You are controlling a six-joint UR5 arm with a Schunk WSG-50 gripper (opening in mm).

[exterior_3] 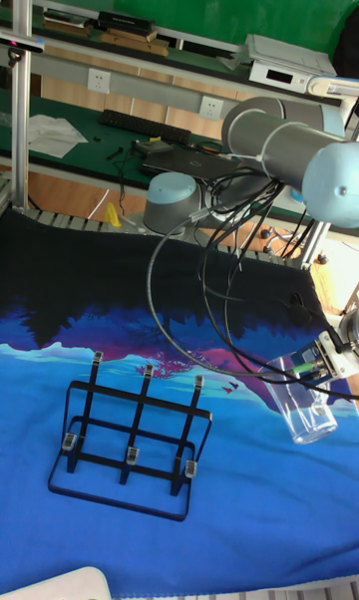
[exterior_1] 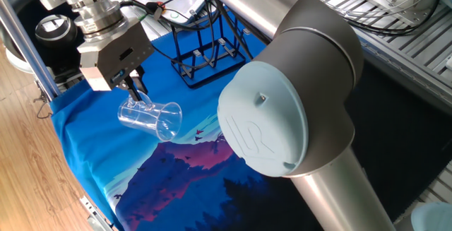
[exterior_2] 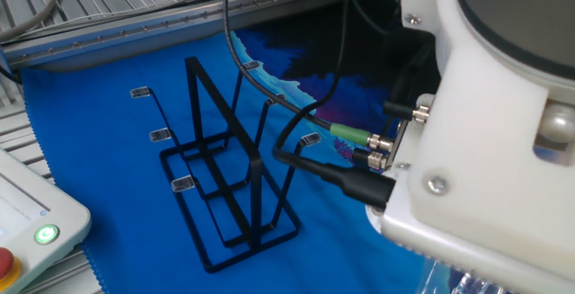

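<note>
A clear glass cup (exterior_1: 150, 119) hangs on its side from my gripper (exterior_1: 137, 92), its mouth turned toward the right in exterior view 1. The dark fingers are shut on the cup's handle, at its upper side. In exterior view 3 the cup (exterior_3: 301, 409) shows at the right edge, tilted, with the gripper partly cut off by the frame. A black wire rack (exterior_2: 216, 164) with grey-tipped prongs stands on the blue cloth, apart from the cup. Only a sliver of the clear cup (exterior_2: 440, 276) shows at the bottom of exterior view 2.
A printed cloth (exterior_1: 169, 181) covers the table, mostly bare around the rack. Loose black cables (exterior_3: 228, 249) droop from the arm close to the rack. A teach pendant (exterior_2: 36, 222) lies at the table's edge. The arm's large elbow joint (exterior_1: 263, 121) blocks part of exterior view 1.
</note>
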